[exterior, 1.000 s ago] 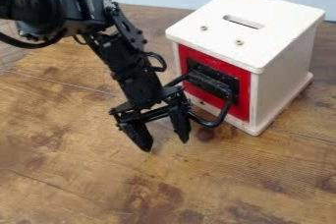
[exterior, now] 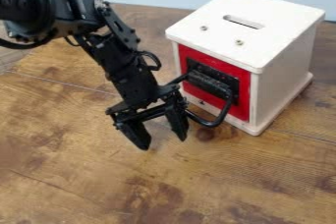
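My black gripper (exterior: 159,132) hangs low over the wooden floor, left of and in front of a white wooden box (exterior: 257,33) with a red front panel (exterior: 237,73). Its two fingers are apart, with nothing visible between them. The box has a slot in its top and a black fitting on the red face, from which a black curved handle or tube reaches down beside my gripper; whether the two touch I cannot tell.
The wooden surface (exterior: 157,194) is bare in the foreground and at the left. A pale wall or board (exterior: 151,17) runs along the back, behind the box.
My arm and gripper are very slightly further left than about a second ago. The box has not visibly moved.
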